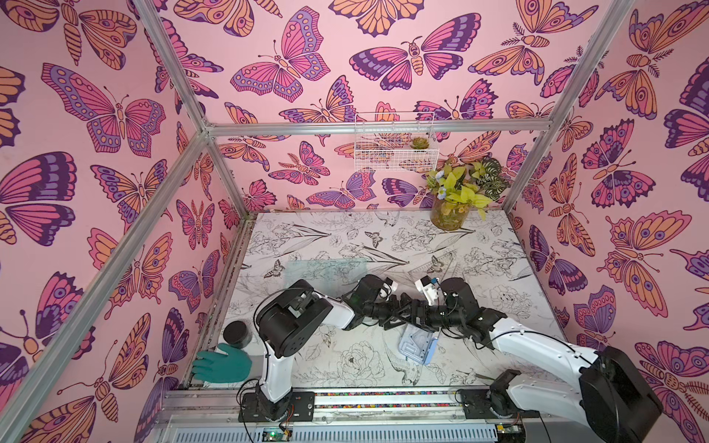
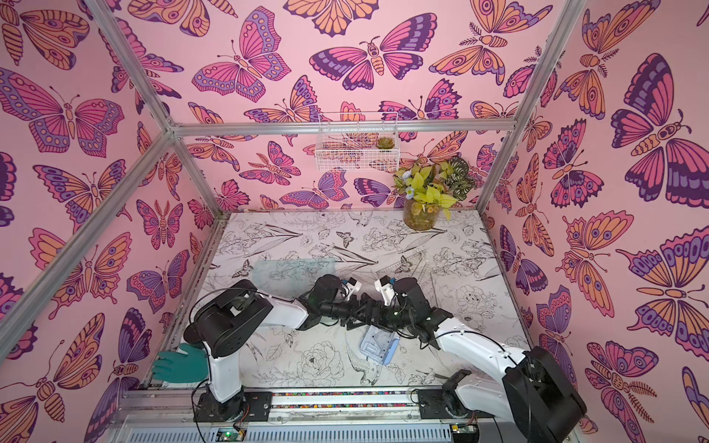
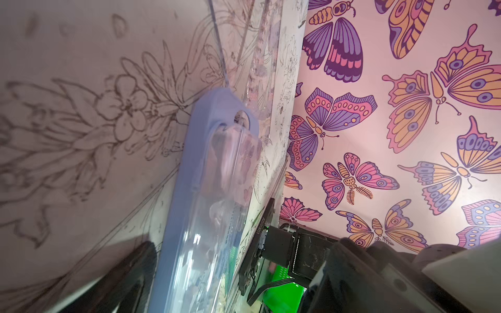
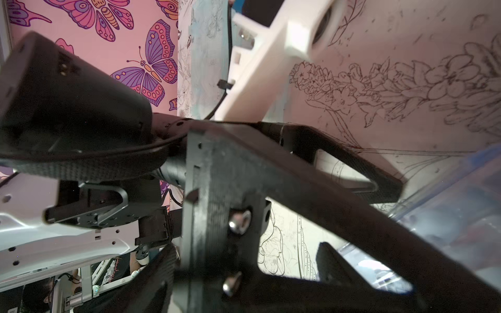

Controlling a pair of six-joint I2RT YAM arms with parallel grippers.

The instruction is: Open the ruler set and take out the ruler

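Note:
On the table in front of the arms lies the pale blue ruler set case (image 1: 418,345), its upper part hidden under the grippers in the top views. Its blue edge and clear plastic (image 3: 208,234) fill the middle of the left wrist view. The left gripper (image 1: 397,310) stands open over the far end of the case, with its fingers apart on both sides of it. Close against it, the right gripper (image 1: 419,316) is open too. Black gripper parts block much of the right wrist view, where the clear case (image 4: 459,214) shows at right.
A teal glove shape (image 1: 223,363) and a black round object (image 1: 237,333) sit at front left. A potted plant (image 1: 450,210) stands at the back right. The back of the table is clear except for the plant and a translucent pale teal sheet at left.

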